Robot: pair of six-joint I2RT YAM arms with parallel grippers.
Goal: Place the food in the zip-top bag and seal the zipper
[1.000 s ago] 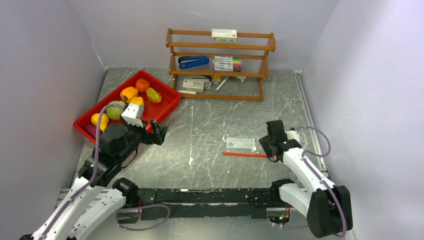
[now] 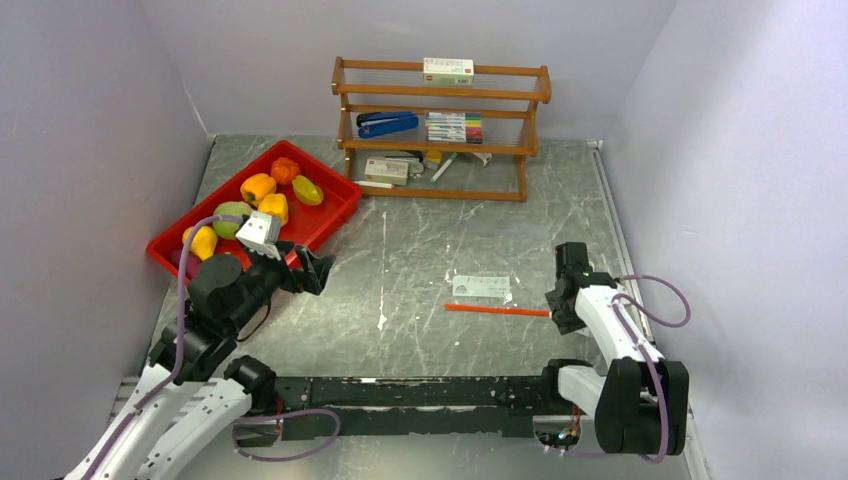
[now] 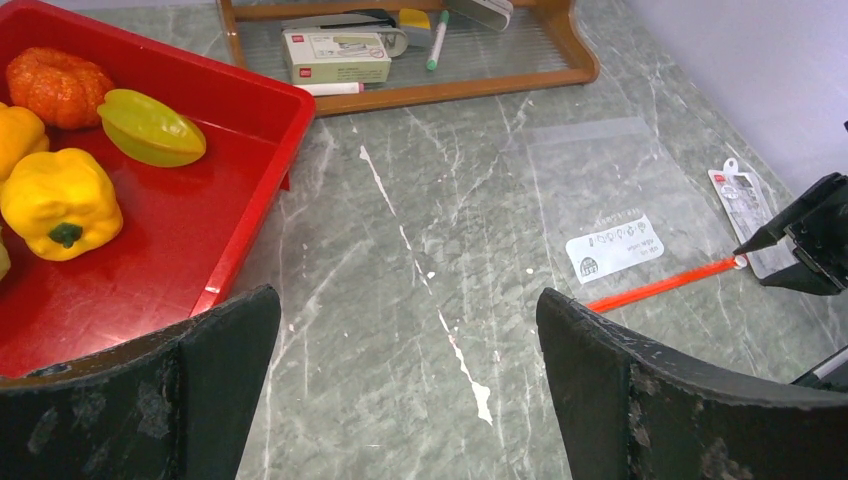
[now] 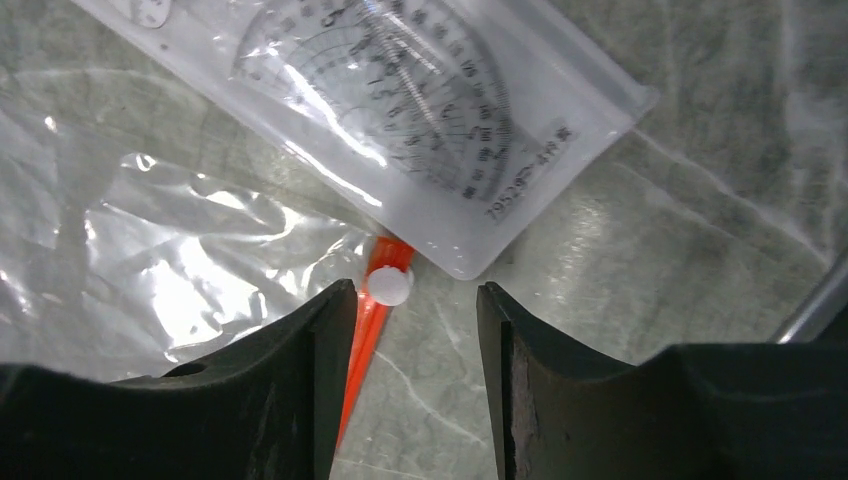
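A clear zip bag (image 3: 585, 180) lies flat and empty-looking on the table, with a white label and a red zipper strip (image 2: 497, 309) along its near edge. At that strip's right end sits a white slider (image 4: 389, 286). My right gripper hovers near the slider, its fingers apart and nothing between them. Over at the red tray (image 2: 345, 198), my left gripper is open and empty beside the tray's right side. Inside the tray are toy foods: an orange pumpkin (image 3: 60, 87), a yellow-green star fruit (image 3: 152, 128) and yellow peppers (image 3: 62, 204).
A clear pouch with a protractor (image 4: 420, 110) lies beside the bag's right end, close to my right gripper. The wooden rack (image 2: 440, 193) with stationery stands at the back. Bare table lies between tray and bag.
My right gripper has shifted right, toward the strip's right end and slightly past it. The left arm has barely moved, and the bag and foods stay where they were.
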